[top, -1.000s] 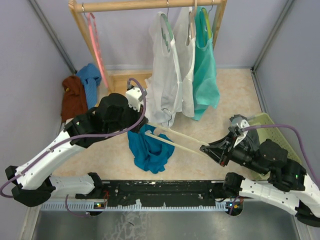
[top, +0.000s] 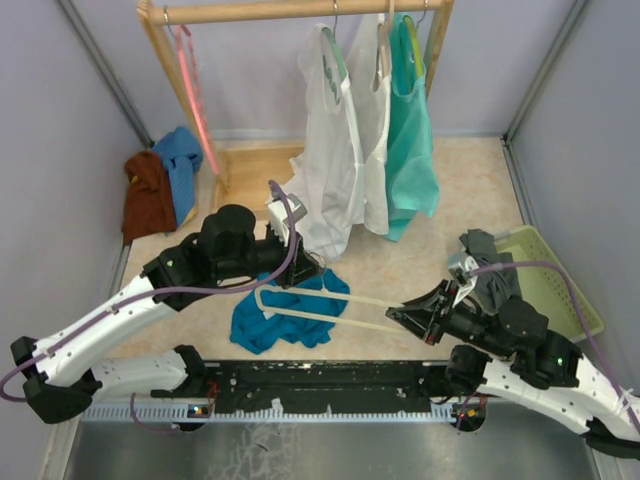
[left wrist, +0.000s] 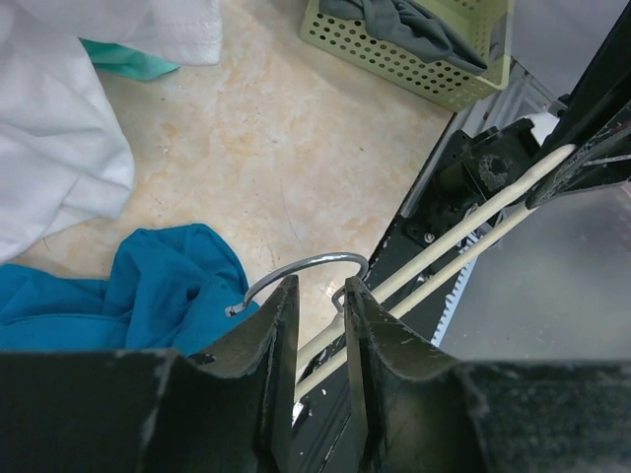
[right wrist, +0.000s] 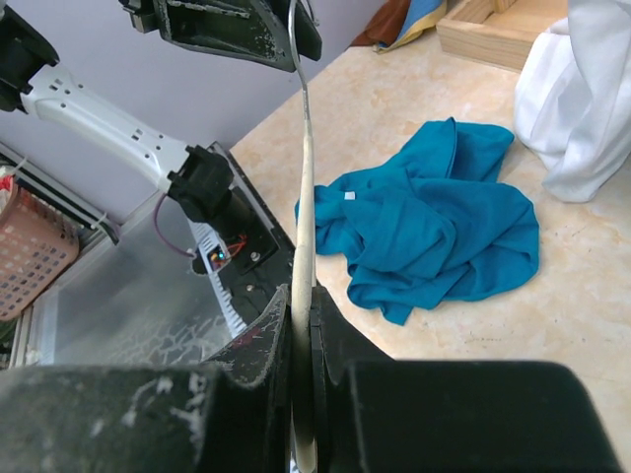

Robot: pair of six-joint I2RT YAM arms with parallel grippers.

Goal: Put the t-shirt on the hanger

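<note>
A pale hanger stretches between my two arms above the table. My right gripper is shut on one end of it, seen edge-on in the right wrist view. The metal hook curves just past the fingertips of my left gripper. Those fingers stand apart, and the hook's base is close to the right finger. A crumpled blue t-shirt lies on the table, under and behind the hanger. In the top view, my left gripper covers part of the hook.
White shirts and a mint shirt hang from a wooden rack at the back. A green basket with grey cloth stands at the right. Brown cloth lies at the left. Bare table shows before the basket.
My left gripper has moved right and toward the front. The hanger's left end has swung forward and left, and the blue shirt now reaches farther left. My right gripper shifted slightly.
</note>
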